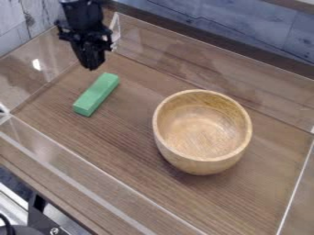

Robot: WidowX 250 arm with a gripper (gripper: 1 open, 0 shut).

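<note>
A green rectangular block [95,95] lies on the wooden table left of centre. To its right sits a large round beige bowl [203,130], empty. At the top left the dark gripper [86,51] hangs above and behind the green block, apart from it. Its fingertips are small and blurred, so whether it is open or shut is not clear.
The wooden table [147,202] is clear in the front and at the back right. A dark area lies beyond the table's far right edge, and cables show at the lower left corner.
</note>
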